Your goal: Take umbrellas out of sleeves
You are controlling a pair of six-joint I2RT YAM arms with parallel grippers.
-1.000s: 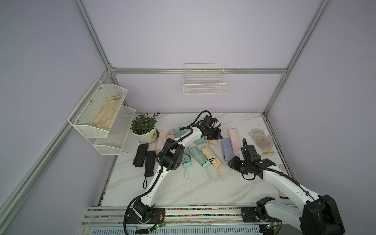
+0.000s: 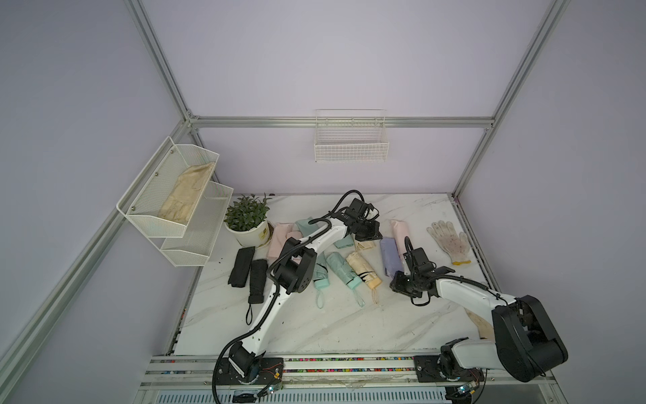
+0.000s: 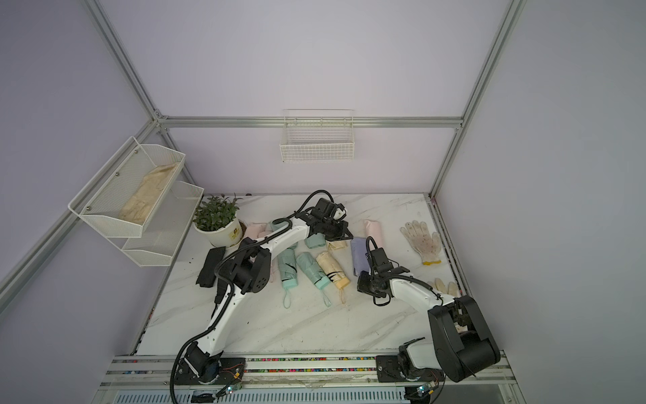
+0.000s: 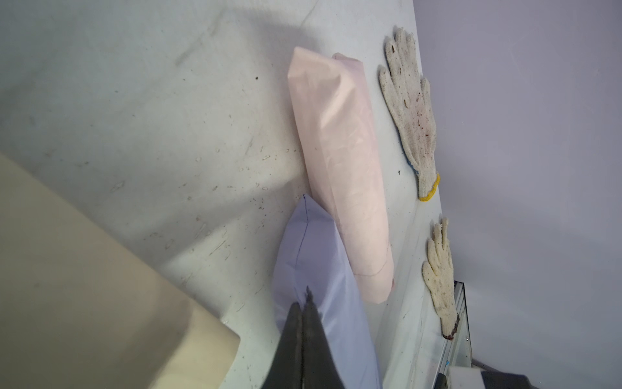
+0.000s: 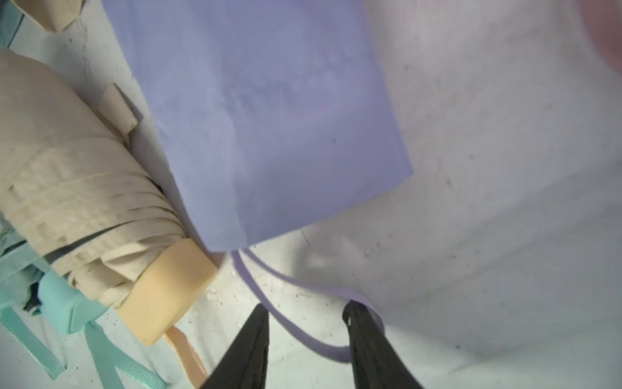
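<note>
The lavender sleeved umbrella [image 2: 390,256] lies right of centre, its strap loop [image 5: 324,350] spreading from the near end. My right gripper is part open over that loop, by the near end. My left gripper is shut above the far end, nothing visible held between its fingers. A pink sleeved umbrella [image 4: 340,168] lies beyond it. A beige bare umbrella [image 5: 84,162] lies to the left, beside teal umbrellas [image 2: 339,268]. A black umbrella and its empty black sleeve [image 2: 241,266] lie at the far left.
A potted plant [image 2: 249,229] stands at back left below wire shelves [image 2: 154,222]. Gloves [image 2: 447,239] lie along the right edge. The front of the table [image 2: 329,326] is clear.
The right arm has moved inward and slightly back, bringing its gripper to the lavender umbrella's near end. The left arm has stayed still.
</note>
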